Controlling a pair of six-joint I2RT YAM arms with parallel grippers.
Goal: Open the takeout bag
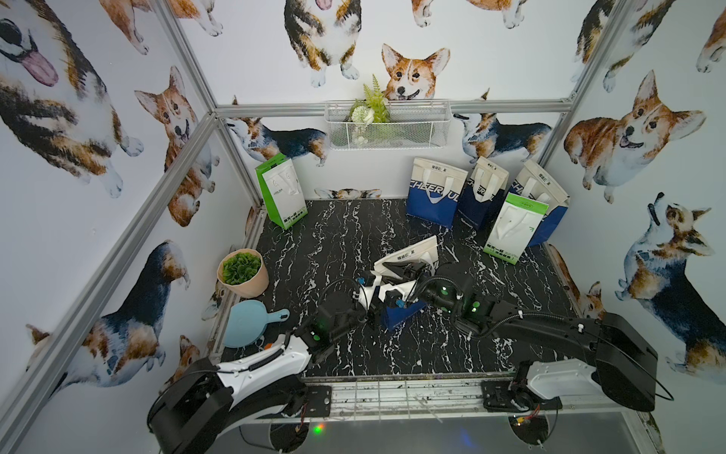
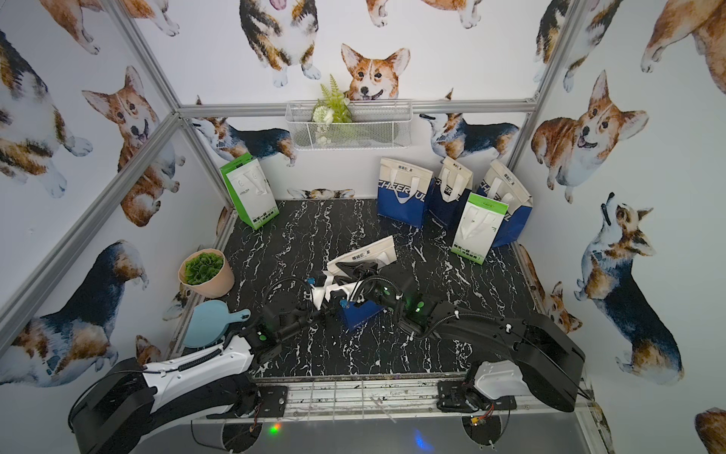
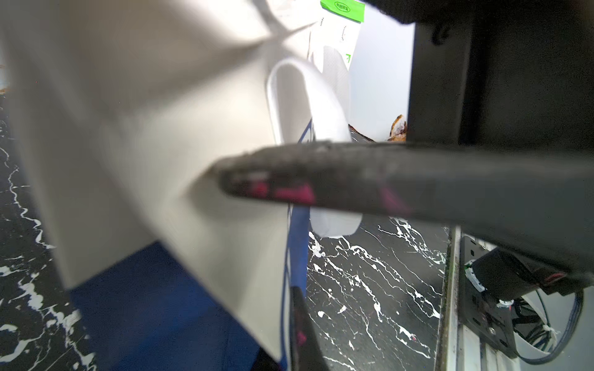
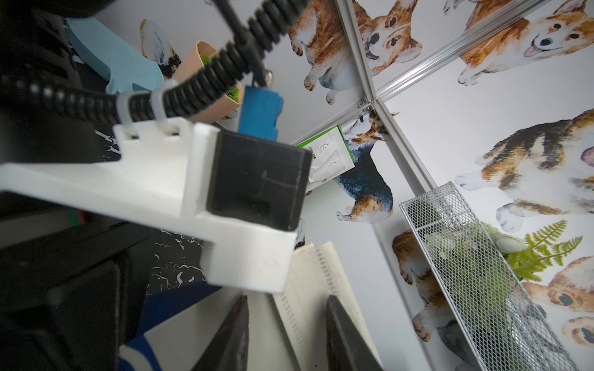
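Note:
A blue and cream takeout bag point(image 1: 402, 316) stands at the table's middle, mostly hidden by both grippers. My left gripper point(image 1: 370, 306) is at its left side. In the left wrist view a blurred dark finger point(image 3: 321, 176) presses against the cream upper part beside a white handle; whether it holds anything is hidden. My right gripper is open over the bag's folded cream top point(image 4: 346, 306), the paper lying behind and between its fingertips.
Several bags point(image 1: 437, 185) stand at the back right, a green-white bag point(image 1: 281, 193) at the back left. A potted plant point(image 1: 242, 276) and blue board point(image 1: 242, 325) line the left edge. The back middle is clear.

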